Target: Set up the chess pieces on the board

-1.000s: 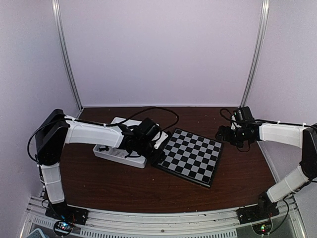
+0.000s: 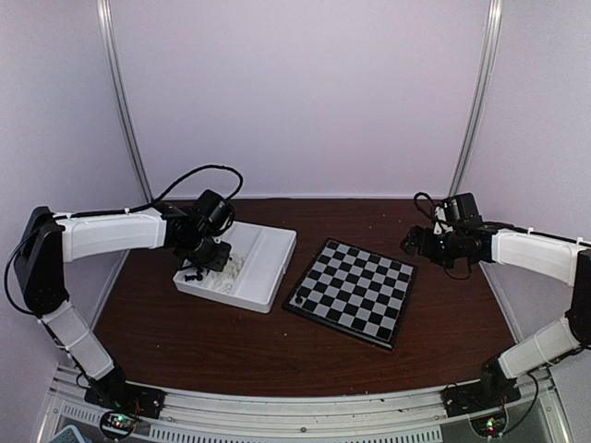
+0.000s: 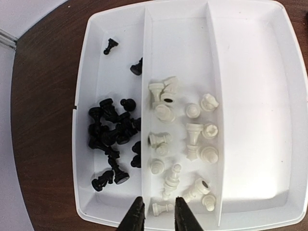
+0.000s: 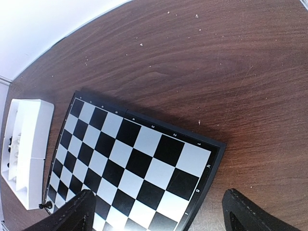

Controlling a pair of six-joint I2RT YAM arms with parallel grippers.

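My left gripper hangs over the white tray (image 3: 255,96), part open with nothing visible between its fingers. The tray's left section holds several black pieces (image 3: 109,110); the middle holds several white pieces (image 3: 194,134); the right is empty. The chessboard (image 2: 355,281) lies right of the tray, with one small dark piece (image 2: 298,298) at its near-left corner. My right gripper stands open above the board's right side, its fingers wide apart and empty.
Bare dark wood table (image 2: 185,351) surrounds tray and board, with clear room behind and in front of them. Pale walls (image 2: 305,92) enclose the back and sides.
My left arm has swung left and up, from the board's left edge to over the tray, uncovering part of the tray. The right arm has shifted only slightly.
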